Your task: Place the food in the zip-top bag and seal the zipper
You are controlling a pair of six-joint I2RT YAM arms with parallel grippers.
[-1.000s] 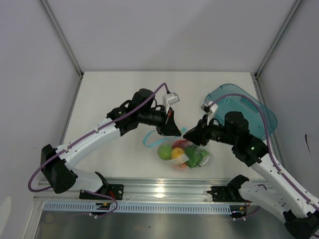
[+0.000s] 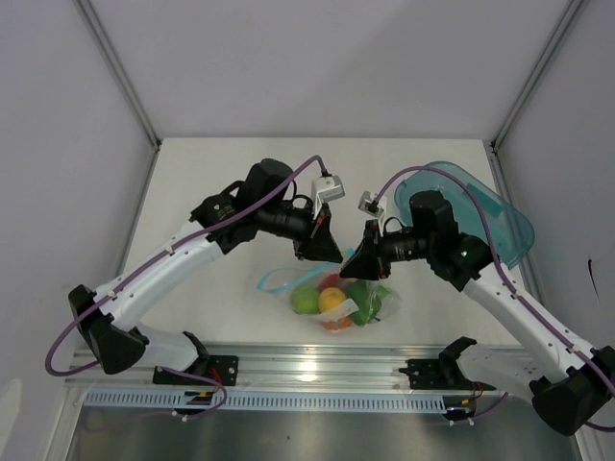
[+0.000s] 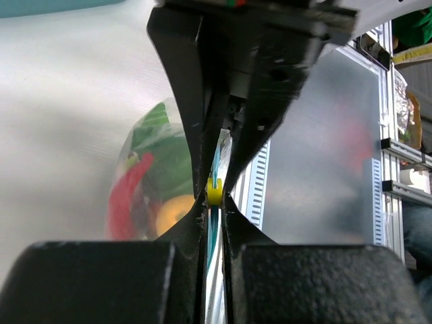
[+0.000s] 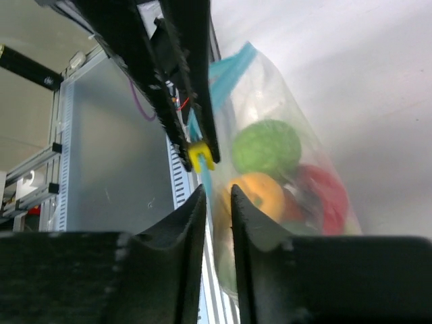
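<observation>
The clear zip bag holds produce: a green round item, an orange round item, a red pepper and leafy greens. Its blue zipper with yellow slider is pinched in my left gripper, which is shut on it. My right gripper is beside the left one at the bag's top; in its wrist view the fingers stand a little apart near the zipper strip, and whether anything is between them is unclear.
A teal translucent bin stands at the back right of the white board. The board is clear at back and left; a metal rail runs along the front edge.
My left arm has shifted slightly left and up in the top view, with the bag moving leftward along with it. My right arm has also moved left, closer to the left gripper.
</observation>
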